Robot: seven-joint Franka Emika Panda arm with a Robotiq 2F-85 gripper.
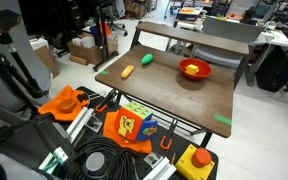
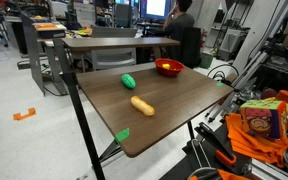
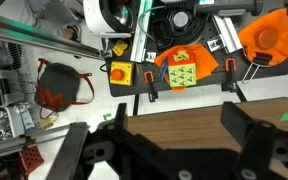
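On the brown table (image 1: 174,92) lie a green oblong object (image 1: 147,58) and a yellow-orange oblong object (image 1: 127,71), set apart from each other. A red bowl (image 1: 202,74) stands toward the far right side, with something yellow (image 1: 192,69) inside. The second exterior view shows the same green object (image 2: 128,82), yellow-orange object (image 2: 142,106) and red bowl (image 2: 176,71). In the wrist view my gripper is open, its dark fingers wide apart over the table's edge. Nothing shows between them, and none of the tabletop objects appears there.
A raised brown shelf (image 2: 119,42) runs along one side of the table. Beside the opposite edge are a colourful box (image 3: 182,68), orange clamps and coiled black cable (image 1: 92,160). Much of the tabletop is bare. A person (image 2: 181,22) is in the background.
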